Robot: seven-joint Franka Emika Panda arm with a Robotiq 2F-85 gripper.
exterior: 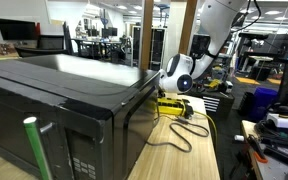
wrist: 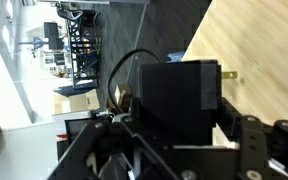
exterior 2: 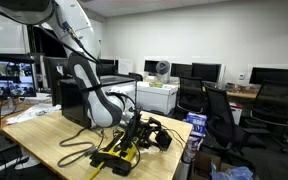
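Note:
In the wrist view a dark, block-shaped object [wrist: 179, 85] with a greyish upper face fills the space in front of my gripper. The fingers are shut on it, though its lower part is lost among the dark fingers. From the second exterior view, my gripper [exterior 2: 134, 130] hangs low over the wooden table, close to a yellow-and-black item [exterior 2: 116, 152]. In the first exterior view, the big black box-like appliance [exterior: 124, 130] hides part of the gripper's surroundings.
A black cable [exterior: 191, 130] lies on the table [exterior: 174, 160] beside the yellow item. Other dark objects [exterior 2: 161, 135] stand behind the gripper. An office chair [exterior 2: 224, 120] is beyond the table. Bare wood lies in the near part of the table.

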